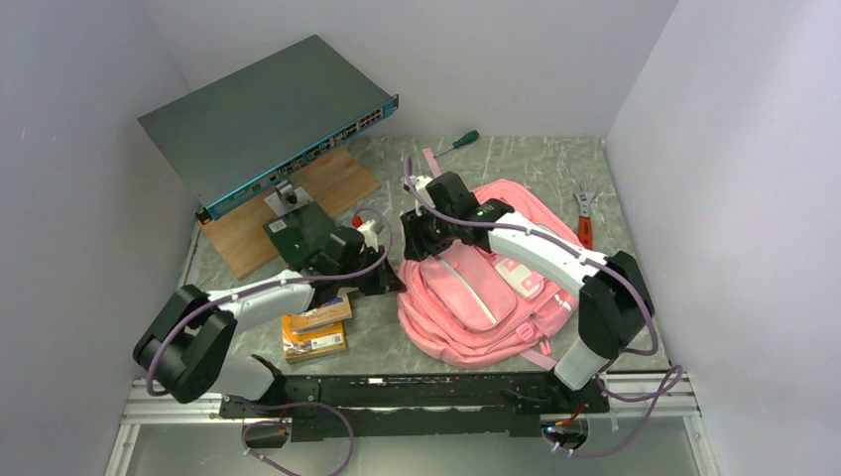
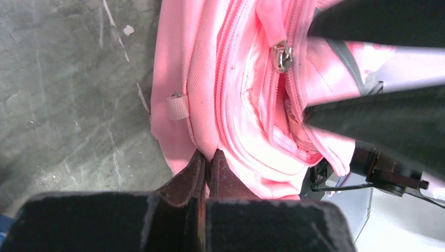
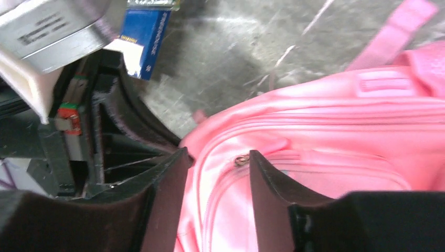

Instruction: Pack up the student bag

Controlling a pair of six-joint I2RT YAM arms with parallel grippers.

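Observation:
The pink backpack [image 1: 468,293] lies on the grey table, its zips showing. At its left edge my left gripper is shut on the backpack's pink fabric, a fold of the rim pinched at its fingertips. My right gripper is part open above the bag's left upper part, close to a metal zip pull [image 3: 242,160] between and beyond its fingers; it holds nothing that I can see. In the left wrist view the same zip pull [image 2: 282,56] shows just beyond the right gripper's dark fingertips.
Boxes [image 1: 313,335] lie at the front left. A wooden board [image 1: 238,243] sits under a dark rack unit [image 1: 268,109] at the back left. A screwdriver [image 1: 466,139] and a wrench [image 1: 585,223] lie at the back and right. Walls bound the table.

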